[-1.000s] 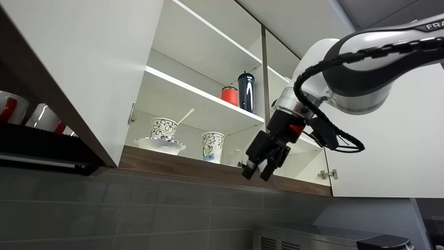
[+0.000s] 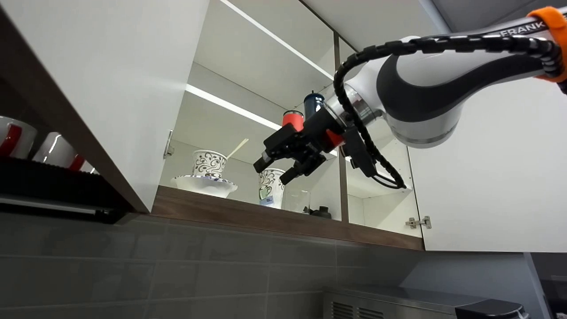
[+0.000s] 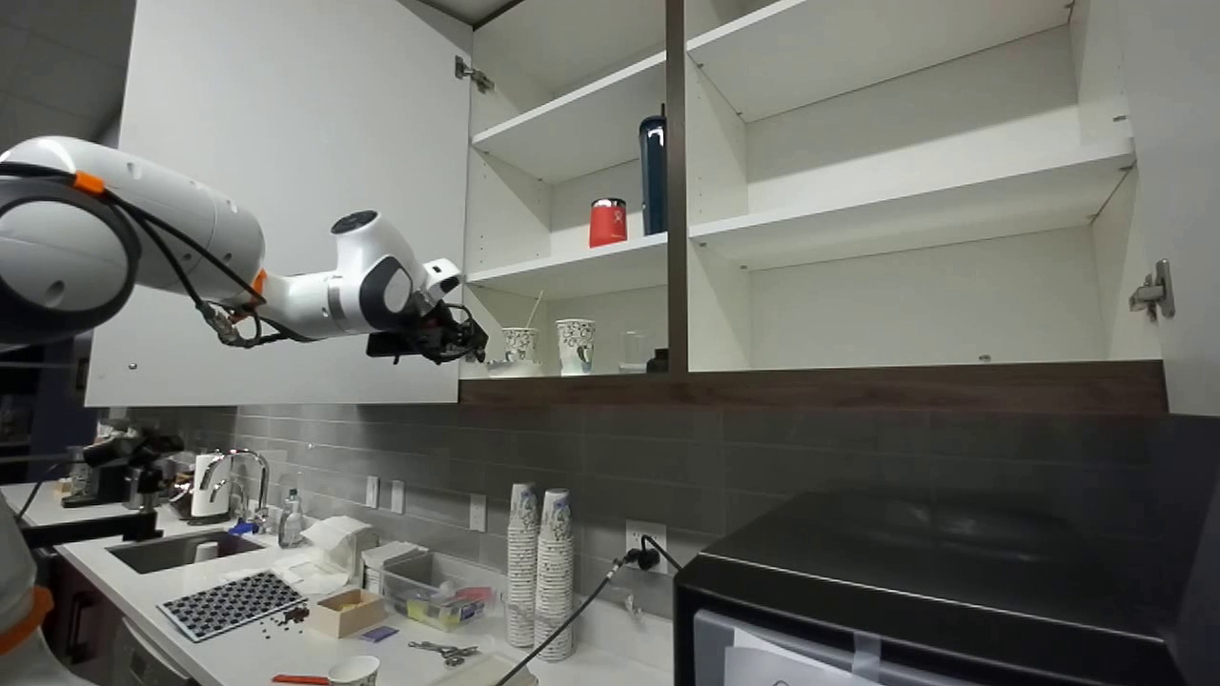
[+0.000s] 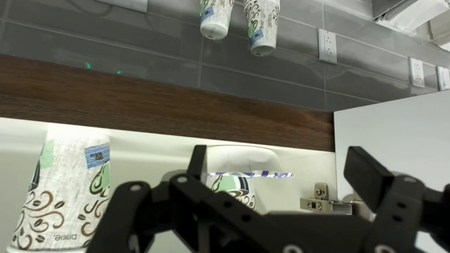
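My gripper [image 2: 272, 173] is open in front of the cabinet's lower shelf, its fingers spread with nothing between them. On that shelf, a patterned paper cup [image 2: 208, 162] with a light stick [image 2: 237, 148] in it stands in a white bowl [image 2: 204, 185] with a patterned rim. To the right of the bowl is a taller patterned paper cup [image 2: 272, 187]. The wrist view looks at the shelf upside down: the bowl [image 4: 244, 159] appears beyond the fingers, its cup [image 4: 236, 185] partly hidden by the gripper, and the tall cup [image 4: 67, 194] shows at left.
A clear glass [image 2: 297, 201] and a dark object [image 2: 321, 212] share the lower shelf. Above are a red tumbler [image 3: 608, 223] and a dark blue bottle [image 3: 653, 171]. An open cabinet door [image 4: 392, 139] stands beside the bowl. The right-hand compartment [image 3: 915, 309] is largely empty.
The arm has moved left and up in exterior view 1, bringing the gripper from below the shelf's right part to in front of the tall cup. The shelf objects have stayed put.
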